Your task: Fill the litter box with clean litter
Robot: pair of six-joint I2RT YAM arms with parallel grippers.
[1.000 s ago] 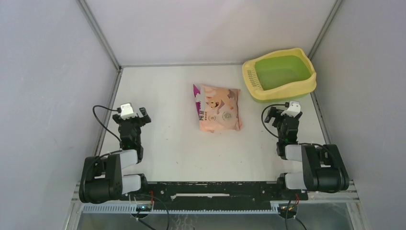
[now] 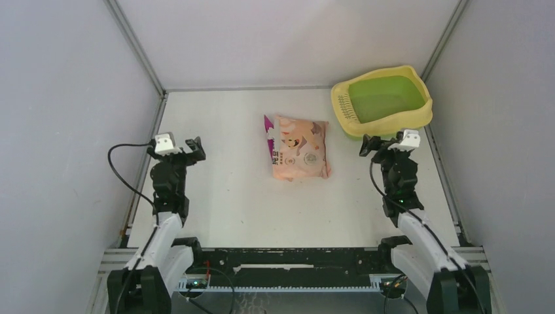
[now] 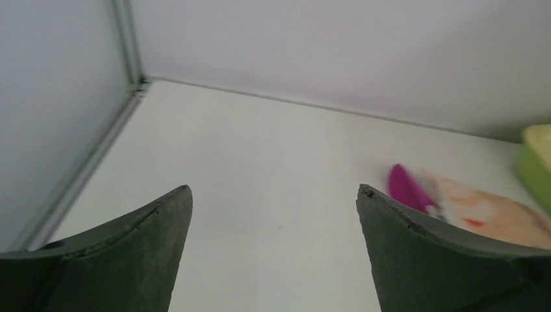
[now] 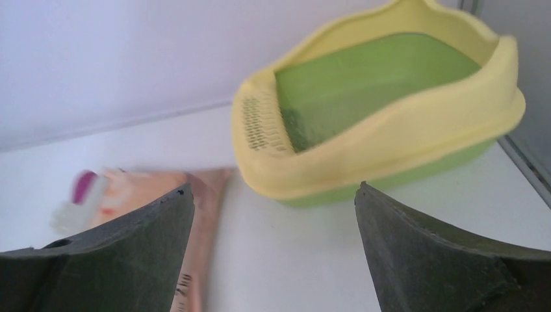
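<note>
A peach-coloured litter bag (image 2: 301, 149) with a purple left edge lies flat near the middle of the white table. Its contents are hidden. The litter box (image 2: 419, 118), green inside with a yellow rim, stands in the back right corner, its bare green floor showing. My left gripper (image 2: 180, 145) is open over the table's left side, well away from the bag (image 3: 487, 208), with nothing between its fingers. Open and empty too, my right gripper (image 2: 379, 140) hangs just in front of the litter box (image 4: 364, 153), to the right of the bag (image 4: 149, 195).
White walls close off the left, back and right of the table. Its left part and the front middle are bare. Black cables loop beside both arms.
Both arms have stretched forward in the last second, and the grippers have shifted slightly toward the back. Bag and litter box have stayed in place.
</note>
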